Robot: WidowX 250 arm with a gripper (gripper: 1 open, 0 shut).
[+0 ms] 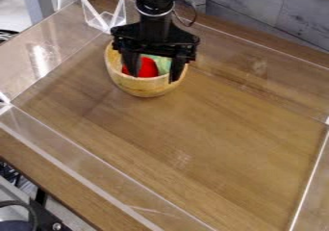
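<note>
A light wooden bowl [146, 87] sits on the table toward the back left, holding a red object [139, 67] and something green [164, 64]. My black gripper [152, 62] is over the bowl with its fingers spread open, one on each side above the contents, hiding part of them. Whether the fingers touch the bowl or what is in it cannot be told.
The wooden tabletop [218, 148] is clear to the front and right. A grey wall [257, 23] runs along the back. The table's left edge has cables and metal frame beside it.
</note>
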